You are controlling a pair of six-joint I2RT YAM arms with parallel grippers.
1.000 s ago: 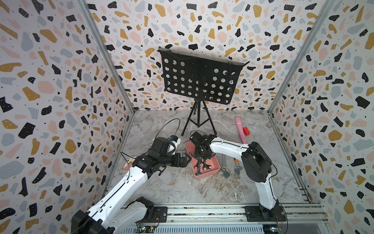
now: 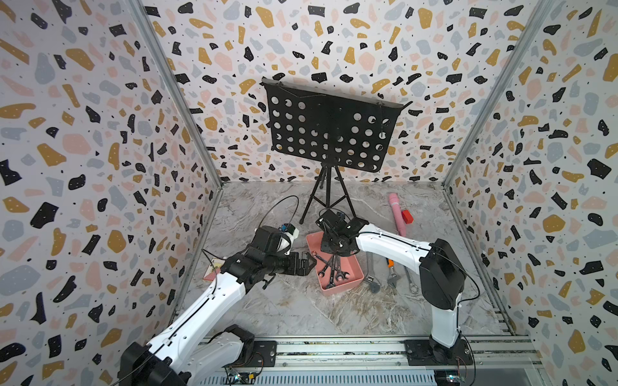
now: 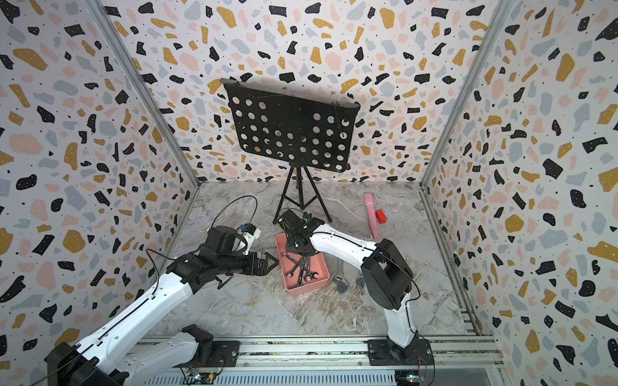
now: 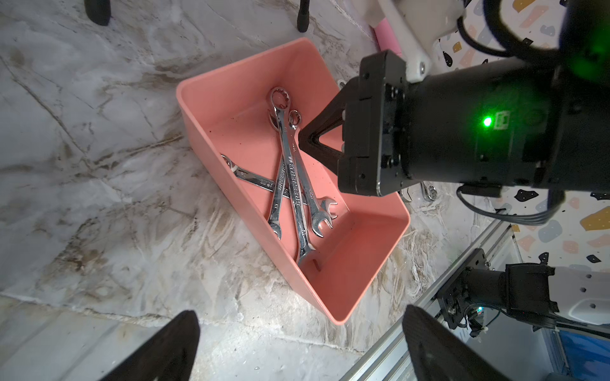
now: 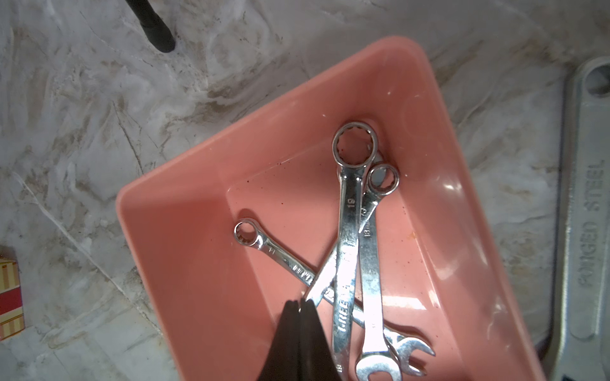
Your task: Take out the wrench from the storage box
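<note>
Several silver wrenches lie crossed over one another in the pink storage box; the longest wrench [image 4: 290, 162] is on top, and a small wrench [image 5: 279, 255] lies crosswise beneath. The box [image 4: 247, 206] stands on the marble table. My right gripper hangs over the box interior, its fingertips close together above the wrenches. No wrench shows clearly held there; whether the fingers are fully shut is unclear. Left of the box, my left gripper is open, its fingers wide apart with nothing between them.
A black stand [image 2: 328, 177] rises behind the box. To the right lie an adjustable wrench [image 5: 584, 216], an orange-handled tool [image 2: 390, 262], a pink cylinder [image 2: 397, 212] and a red block [image 2: 407, 216]. The table in front of the box is clear.
My right gripper has moved back and slightly right over the box. The wrenches lie in a different arrangement, with more of them showing. The left arm has stayed still.
</note>
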